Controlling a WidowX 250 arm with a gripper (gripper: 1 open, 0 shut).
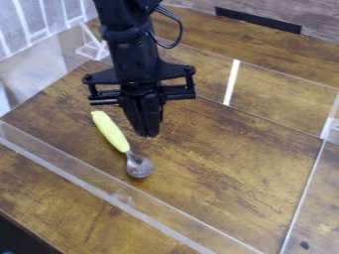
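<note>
My black gripper [141, 124] hangs over the wooden table, pointing down, above and to the right of a spoon [113, 134] with a pale yellow handle and a metal bowl at its near end. The spoon lies on the table, apart from the gripper. The fingertips are dark and partly hidden by the gripper's body, so how far apart they stand is unclear.
Clear plastic walls [232, 81] border the work area at left, front and right. The wooden table [232, 169] is bare to the right of the spoon. A dark slotted strip lies at the back right.
</note>
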